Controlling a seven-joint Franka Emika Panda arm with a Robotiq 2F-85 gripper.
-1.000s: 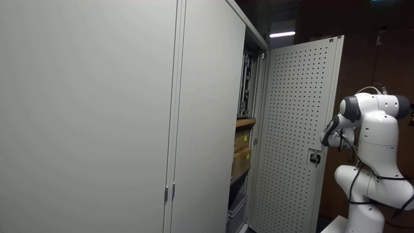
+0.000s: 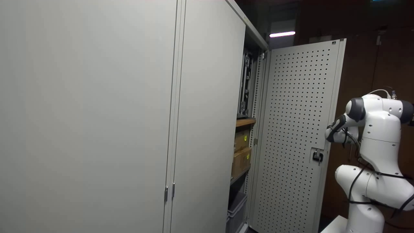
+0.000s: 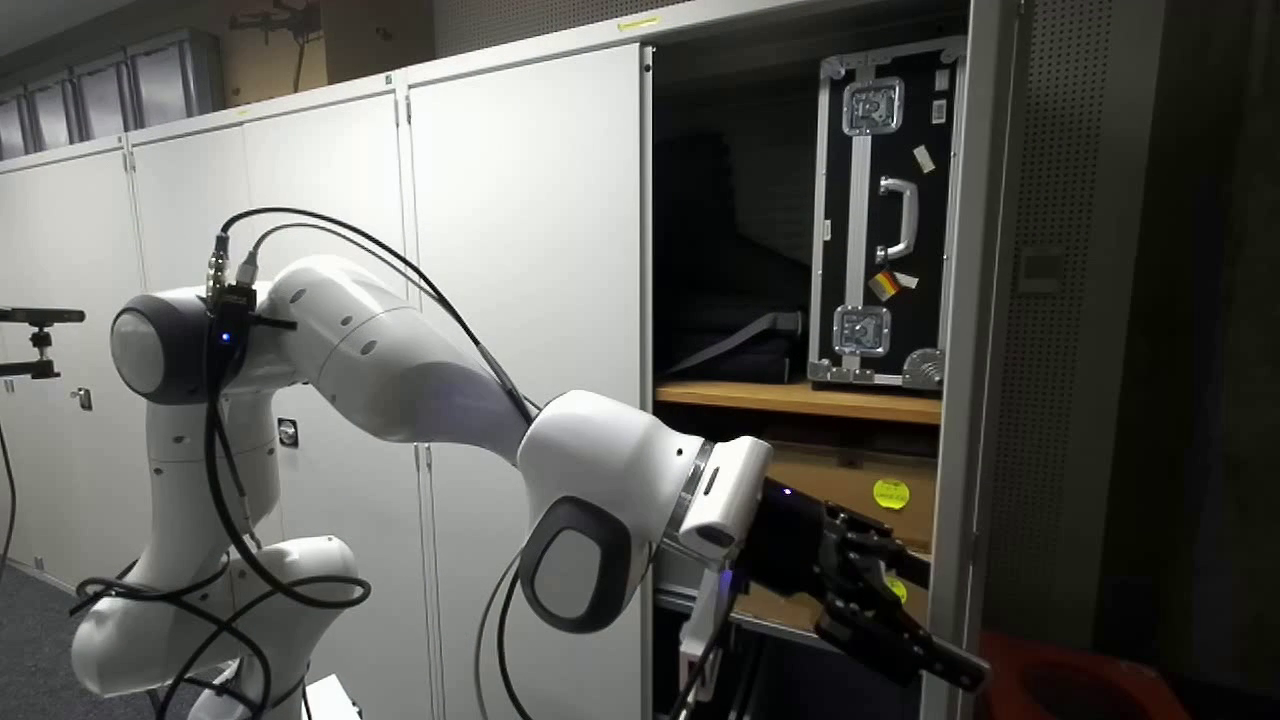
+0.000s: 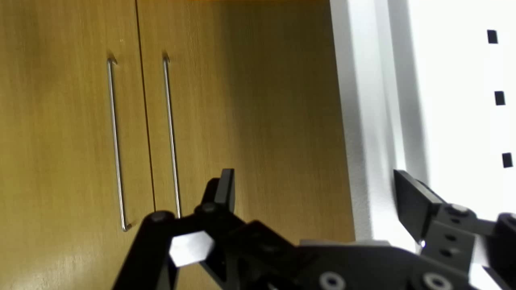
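The grey cabinet door, perforated on its inner face, stands swung wide with its black latch showing. In the wrist view, the pale edge of that door runs down the right side. My black gripper is open, its fingers far apart. One finger lies over the wooden background; the other overlaps the door's edge, and whether it touches cannot be told. Nothing is visibly clamped between them. In the second exterior view the gripper appears in front of the cabinet's right post, while the first exterior view hides it behind the arm's own wrist.
Inside the cabinet are a black flight case, a wooden shelf and cardboard boxes. A closed white door adjoins the opening. Wooden doors with long metal handles stand beyond. A red object sits low at right.
In the first exterior view, the perforated door has swung slightly farther right, away from the cabinet. The arm's upper part has shifted right along with it.
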